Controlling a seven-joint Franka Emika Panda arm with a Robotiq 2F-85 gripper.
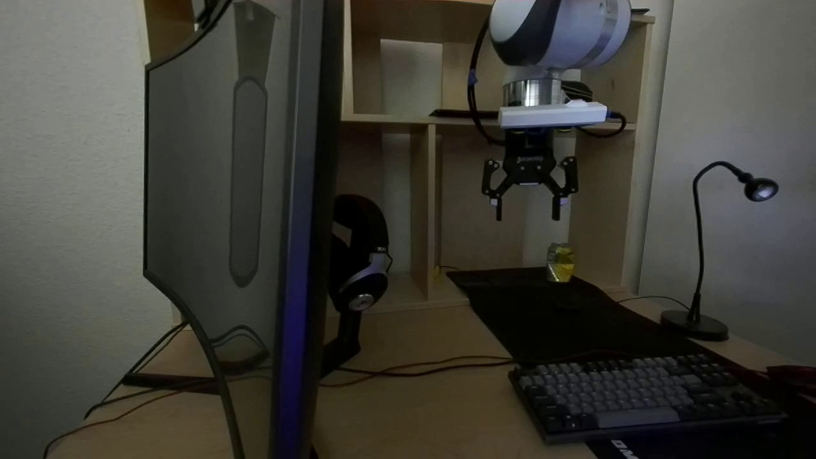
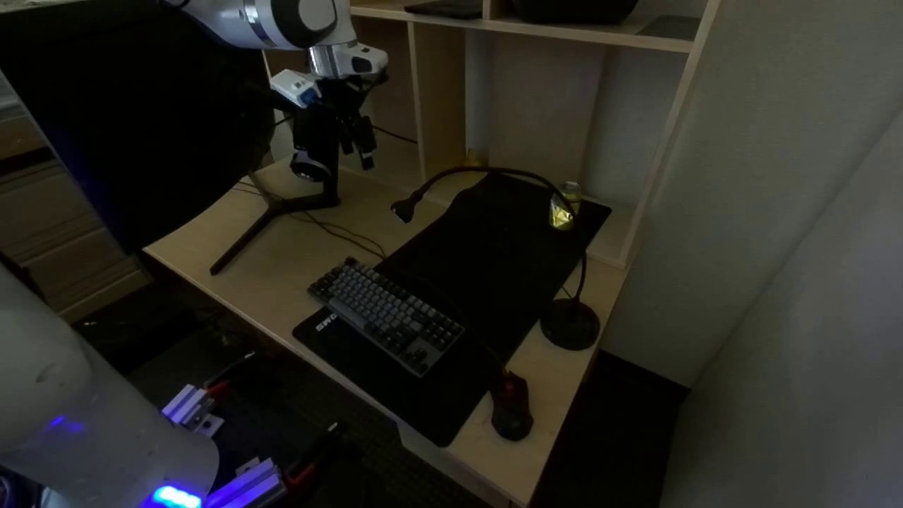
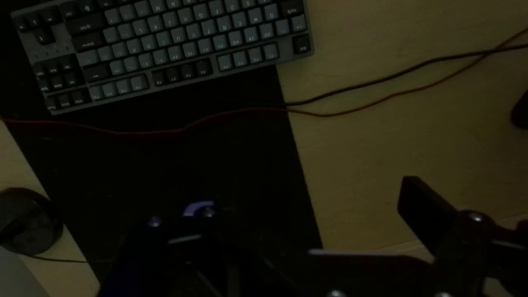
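Observation:
High above the desk, in front of the shelf unit, my gripper (image 1: 528, 213) hangs open and pointing down, with empty space between its fingers. In the second exterior view the gripper (image 2: 359, 161) appears in front of the shelf, near the monitor. A small clear jar with yellow contents (image 1: 560, 264) stands upright at the far end of the black desk mat (image 1: 528, 313), lower than the gripper and apart from it. The wrist view looks down on the keyboard (image 3: 173, 47) and mat, with the dark fingers spread wide at the bottom; the jar does not show there.
A gooseneck lamp (image 2: 571, 323) rises at the right side, its neck crossing in front of the jar in that view. A large monitor (image 1: 222, 168) and headphones on a stand (image 1: 359, 252) occupy the left. A mouse (image 2: 511, 406) lies at the front. Cables cross the desk.

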